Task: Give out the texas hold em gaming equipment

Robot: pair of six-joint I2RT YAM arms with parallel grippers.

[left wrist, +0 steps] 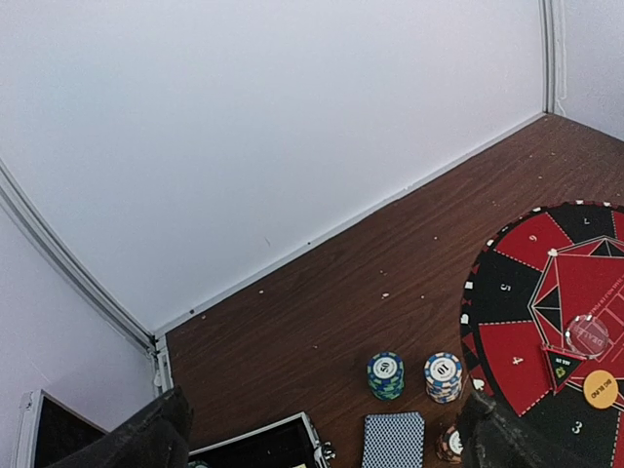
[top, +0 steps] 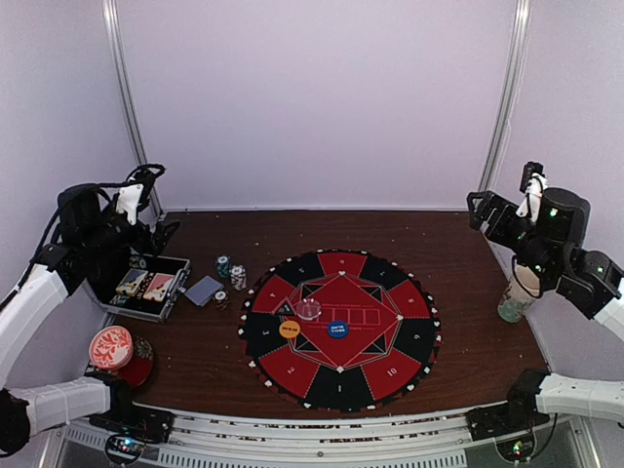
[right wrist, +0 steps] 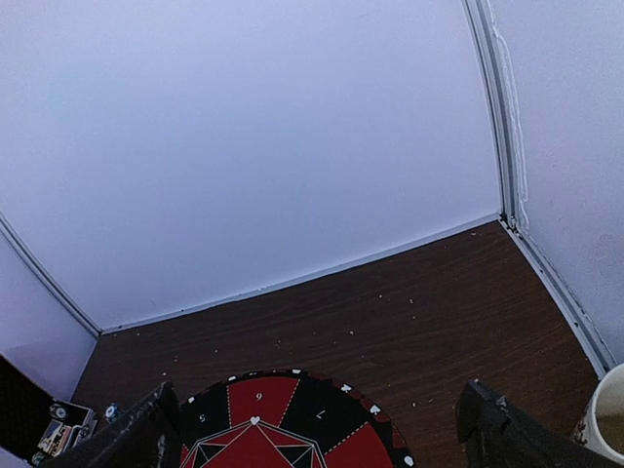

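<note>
On the table lies a round red-and-black numbered mat [top: 380, 375]. It carries a clear dealer disc [top: 308, 309], a yellow blind button [top: 290, 330], a blue button [top: 338, 330] and a small triangular marker [left wrist: 562, 367]. Left of the mat are a green chip stack [top: 223, 265], a white-and-blue chip stack [left wrist: 444, 376], a brown-and-white chip stack [top: 221, 300] and a blue-backed card deck [top: 204, 291]. An open case [top: 143, 314] holds more cards. My left gripper is open and empty, raised above the case area. My right gripper is also open, empty and raised at the right.
A pile of red-and-white round coasters [top: 111, 347] sits at the front left. By the right edge stands a pale patterned cup [top: 517, 295], partly behind my right arm. Bare dark wood [top: 292, 232] stretches behind the mat and to its right. White walls [top: 322, 107] enclose the table.
</note>
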